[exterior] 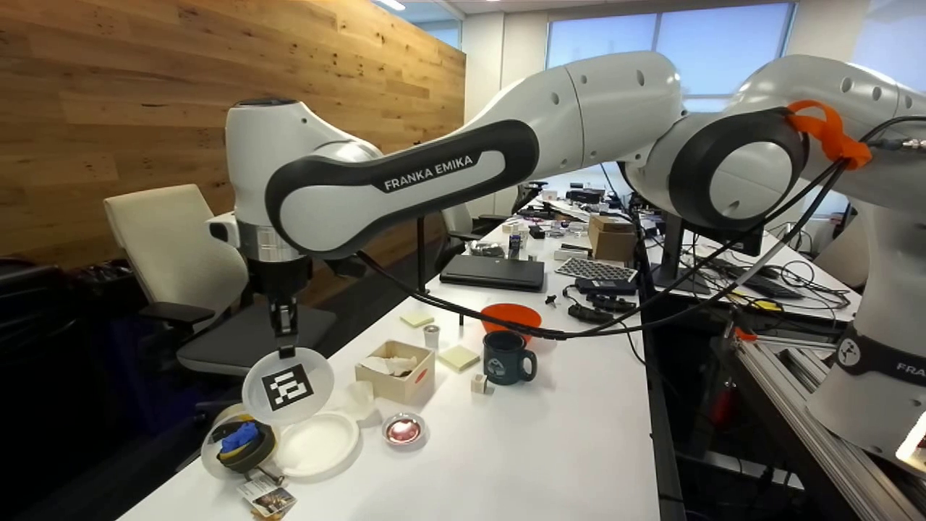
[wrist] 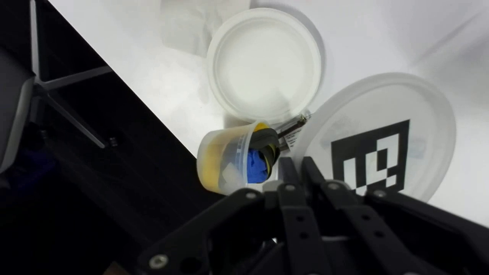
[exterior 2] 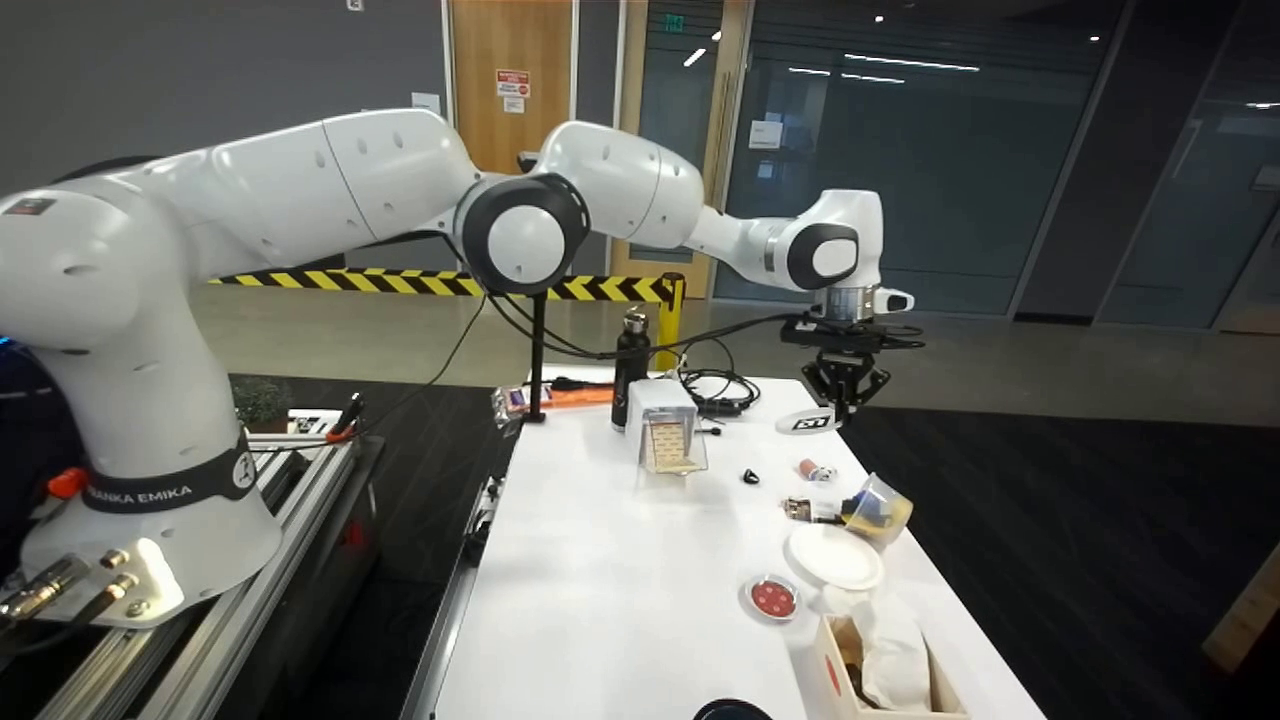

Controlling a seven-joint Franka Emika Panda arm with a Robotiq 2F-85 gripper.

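Note:
My gripper is shut on the rim of a translucent round lid (wrist: 316, 137), which carries a black-and-white square marker (wrist: 373, 153). In exterior view 1 the lid (exterior: 323, 378) hangs tilted below the gripper (exterior: 286, 350), above the table. A clear tub (wrist: 222, 160) lies on its side, with its mouth towards the lid in the wrist view. Inside it are a blue item (wrist: 256, 166) and a dark and yellow item. Beside the tub, a white plate (wrist: 266, 64) rests empty on the table.
Near the plate stand a cream box (exterior: 395, 372) with paper in it and a small dish (exterior: 404, 429). A dark mug (exterior: 506, 357) and an orange bowl (exterior: 512, 320) are farther back. The tub sits close to the table's edge. Much of the white table (exterior: 538, 451) is clear.

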